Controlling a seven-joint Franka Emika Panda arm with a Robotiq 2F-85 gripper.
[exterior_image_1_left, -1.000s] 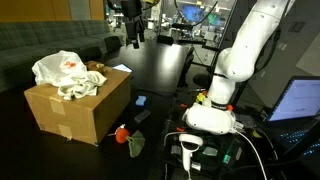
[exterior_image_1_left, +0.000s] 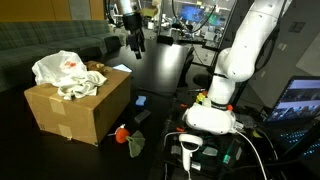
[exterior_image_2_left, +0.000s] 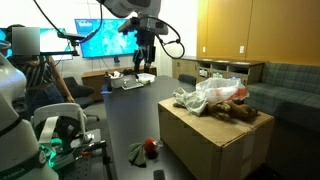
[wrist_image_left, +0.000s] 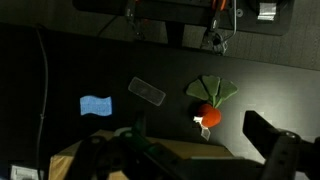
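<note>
High above the dark table, my gripper (exterior_image_1_left: 136, 46) hangs open with nothing between its fingers. A round red object (wrist_image_left: 207, 115) with a pale tip lies on the table, touching or close against a green cloth-like piece (wrist_image_left: 222, 90). In exterior view 2 the red object (exterior_image_2_left: 150, 147) sits beside the green piece (exterior_image_2_left: 136, 154), well below the gripper. A dark flat remote-like object (wrist_image_left: 147, 91) and a small light-blue piece (wrist_image_left: 96, 106) lie on the same surface. My fingers show only as dark shapes low in the wrist view.
A cardboard box (exterior_image_1_left: 66, 117) stands near the red object, with a white plastic bag (exterior_image_1_left: 58, 66) and pale cloth (exterior_image_1_left: 82, 84) on top. Past the box's far side the table (exterior_image_1_left: 160, 66) is mostly clear. A laptop (exterior_image_1_left: 298, 110) is off to the right.
My gripper has shifted slightly, a little lower in exterior view 1. The objects on the table and the box have not moved.
</note>
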